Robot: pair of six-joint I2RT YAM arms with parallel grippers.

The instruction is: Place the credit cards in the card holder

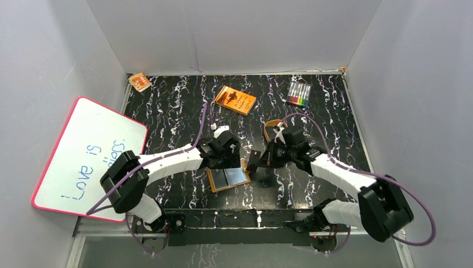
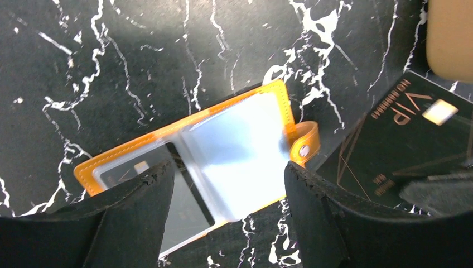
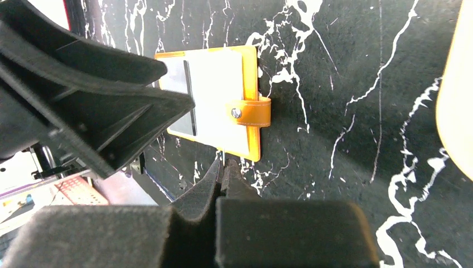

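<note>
The open orange card holder [image 2: 240, 156] lies on the table, a dark card in its left pocket, the right pocket pale, its snap strap [image 3: 248, 113] on the right edge. My left gripper hangs over it, open, with nothing seen between its fingers. Right of the holder, my right gripper [image 1: 266, 157] is shut on a dark card [image 2: 418, 139] with gold lettering, held beside the strap. In the right wrist view that card shows as a thin edge above the fingertips, and the left gripper's dark fingers are at upper left.
An orange curved object [image 1: 271, 127] sits behind the right gripper. An orange book [image 1: 235, 100], a marker set [image 1: 299, 94] and a small orange booklet [image 1: 139, 82] lie at the back. A whiteboard [image 1: 89, 151] leans at the left. Free table lies between them.
</note>
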